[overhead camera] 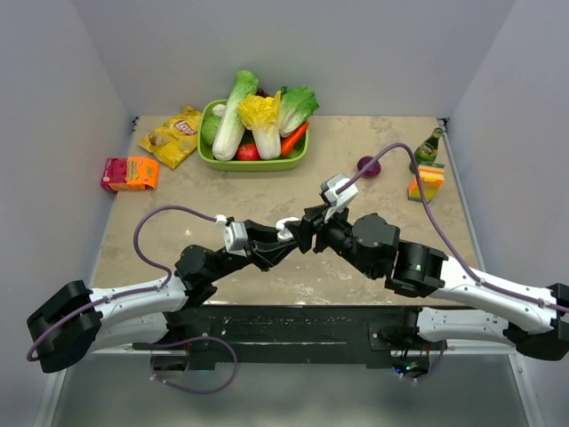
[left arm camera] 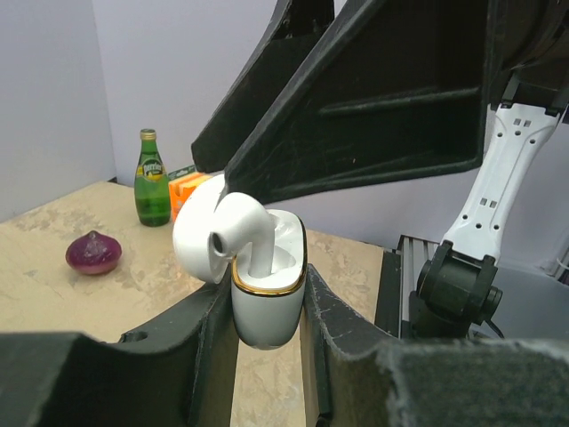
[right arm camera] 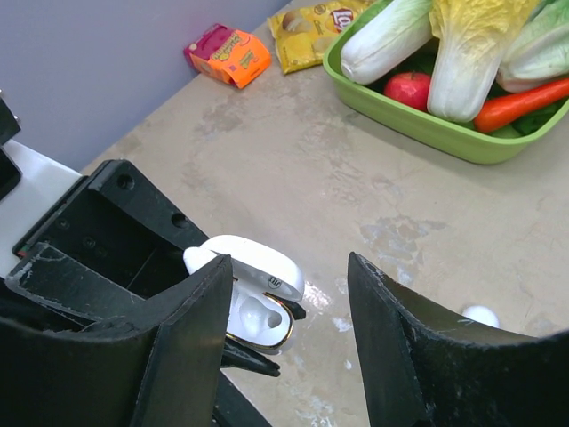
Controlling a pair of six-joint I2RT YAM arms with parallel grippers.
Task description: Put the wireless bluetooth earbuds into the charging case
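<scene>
My left gripper (overhead camera: pixel 280 240) is shut on the white charging case (left arm camera: pixel 267 316), whose lid stands open near the centre of the top view. A white earbud (left arm camera: pixel 249 227) with a stem shows at the case's opening in the left wrist view. My right gripper (overhead camera: pixel 307 227) is part open right beside the case, its dark fingers above it in the left wrist view; I see nothing clearly held between them. A small white rounded object (right arm camera: pixel 480 316) lies on the table in the right wrist view, partly hidden by a finger.
A green basket of vegetables (overhead camera: pixel 210 156) stands at the back. A chip bag (overhead camera: pixel 173 133), snack packs (overhead camera: pixel 129 173), an onion (left arm camera: pixel 93 253), a bottle (left arm camera: pixel 151 187) and an orange carton (overhead camera: pixel 427 181) sit around the sides. The middle table behind the grippers is clear.
</scene>
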